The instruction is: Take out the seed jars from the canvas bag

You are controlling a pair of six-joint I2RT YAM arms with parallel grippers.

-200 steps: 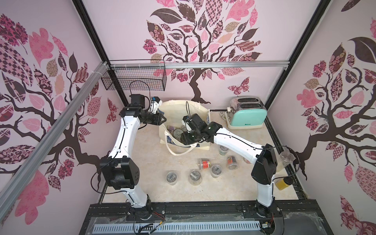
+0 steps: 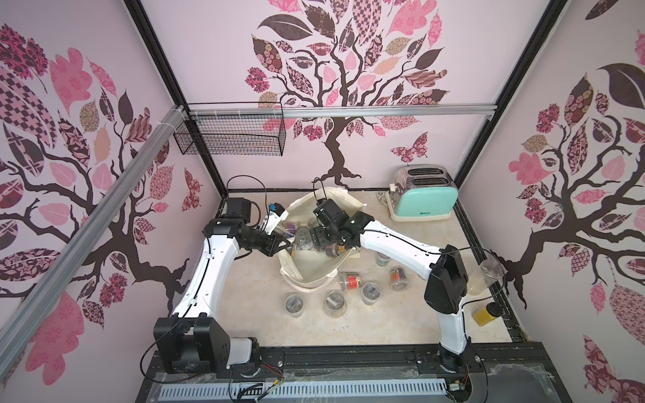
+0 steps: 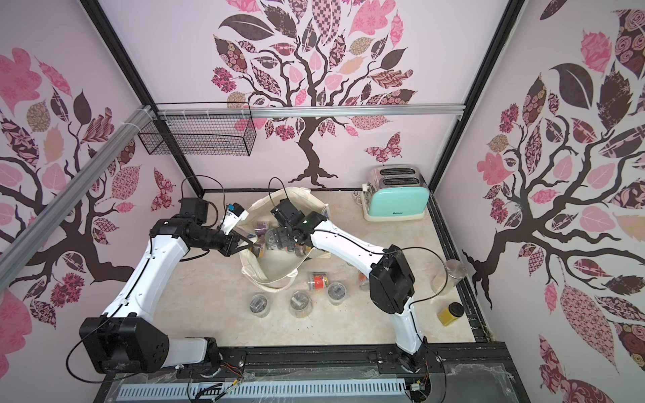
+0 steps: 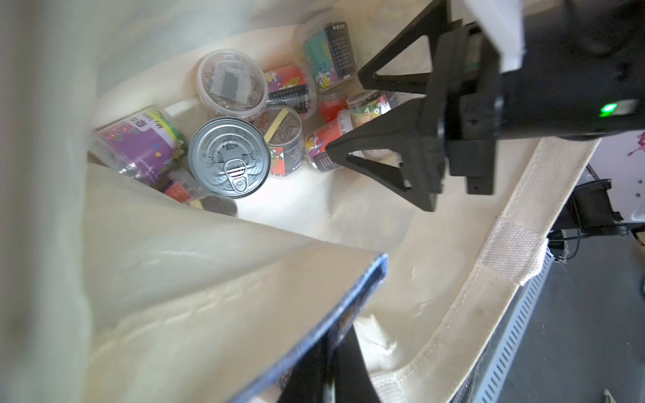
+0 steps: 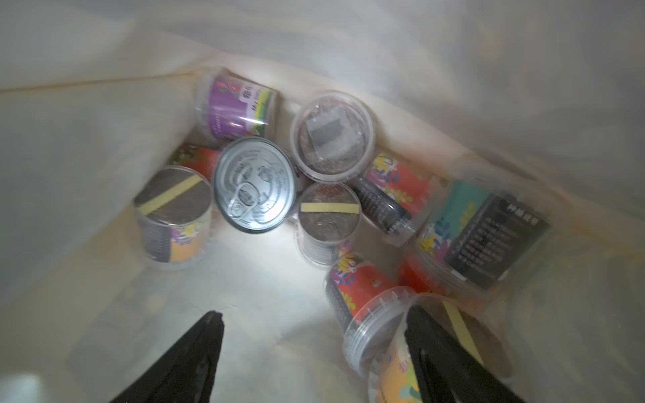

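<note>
The canvas bag (image 2: 305, 268) stands tipped open on the table. My left gripper is shut on the bag's rim, pulling it low at the left. My right gripper hangs inside the bag, its fingers part open with nothing between them. In the right wrist view seed jars lie clustered below it: a silver-lidded jar (image 5: 255, 184), a purple-label jar (image 5: 235, 107), a clear-lidded jar (image 5: 332, 137), a red-label jar (image 5: 356, 288) and several others, some upright, some on their sides.
Several jars (image 2: 334, 304) stand or lie on the table in front of the bag. A mint toaster (image 2: 423, 194) is at the back right, a yellow jar (image 2: 487, 313) at the front right. A wire basket (image 2: 228, 131) hangs over the back left.
My left arm has come down and forward with the bag's left rim, and the bag's opening has widened toward the front. My right gripper has moved only slightly.
</note>
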